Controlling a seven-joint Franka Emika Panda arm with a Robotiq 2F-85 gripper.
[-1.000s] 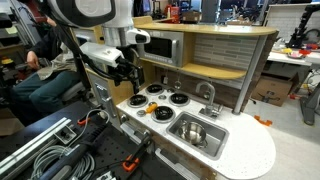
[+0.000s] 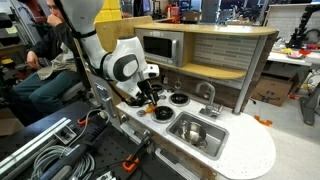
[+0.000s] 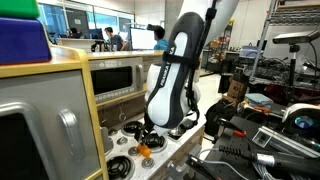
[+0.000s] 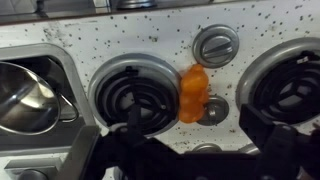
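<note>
An orange object (image 4: 193, 95), long and narrowed in its middle, lies on the white stovetop between two black coil burners, one of them the left burner (image 4: 135, 102). In the second exterior view the orange object (image 3: 145, 151) shows just below the arm. My gripper is open, its dark fingers spread at the bottom of the wrist view, one to each side of the orange object's line. Nothing is held between them. From the first exterior view, the gripper is low over the stove; its fingertips are hard to make out there.
To the right of the stove is a sink (image 2: 212, 145) with a metal pot (image 2: 193, 130) in it and a curved faucet (image 2: 207, 92) behind. A microwave (image 2: 160, 47) and a wooden shelf (image 2: 215, 70) rise along the back. Bare white counter (image 2: 247, 150) lies at the far right.
Over the last second the arm has come down steadily from well above the stove to close over the orange object, which lies on the stovetop throughout. The pot has stayed put.
</note>
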